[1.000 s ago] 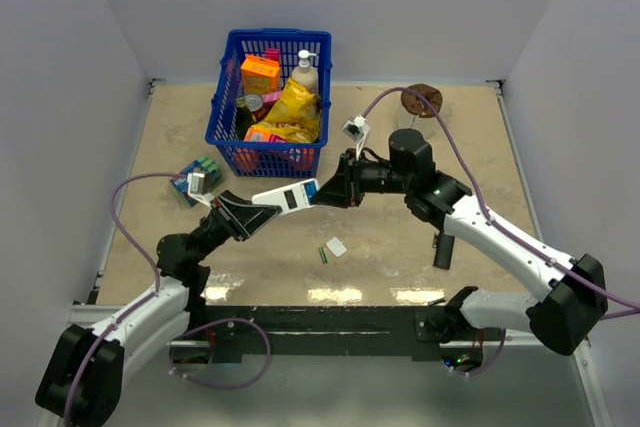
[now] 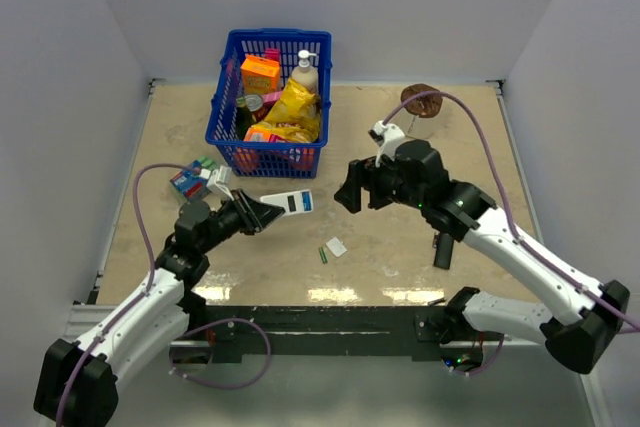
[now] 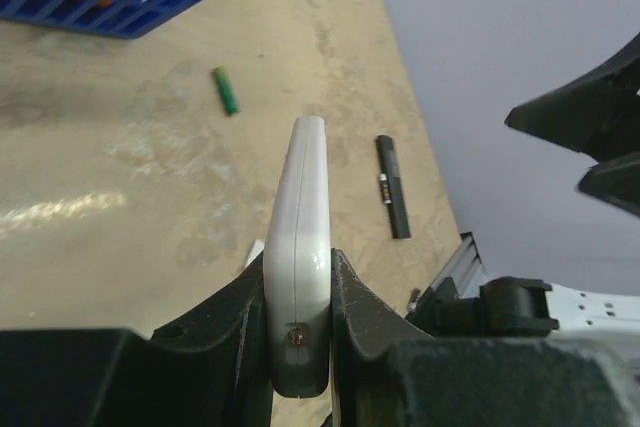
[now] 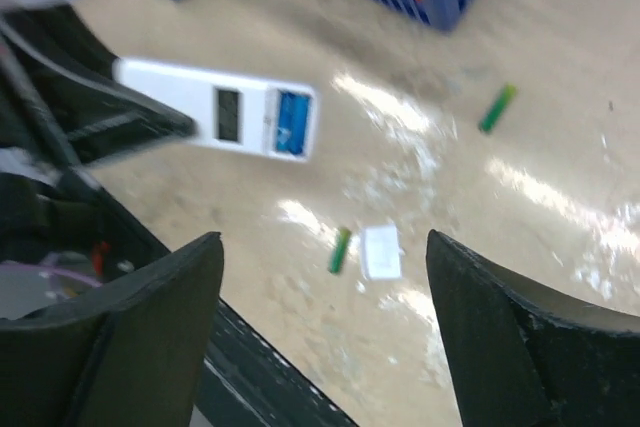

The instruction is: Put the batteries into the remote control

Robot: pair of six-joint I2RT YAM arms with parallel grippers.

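The white remote point(image 2: 290, 202) is held in my left gripper point(image 2: 262, 211), which is shut on it; the left wrist view shows it end-on point(image 3: 297, 247). Its blue battery section point(image 4: 292, 119) faces up in the right wrist view. My right gripper point(image 2: 360, 190) stands open, right of the remote and apart from it. A small green battery point(image 4: 340, 247) lies on the table beside a white square piece point(image 4: 380, 251), probably a cover. Another green battery point(image 4: 497, 107) lies farther back, near the basket.
A full blue basket point(image 2: 223, 131) stands at the back. A battery pack point(image 2: 188, 183) lies at left. A dark elongated item point(image 2: 444, 251) lies at right, and a brown round object point(image 2: 421, 99) at back right. The table's middle is mostly clear.
My right gripper has moved right, away from the remote, and opened. The left gripper and remote have shifted slightly.
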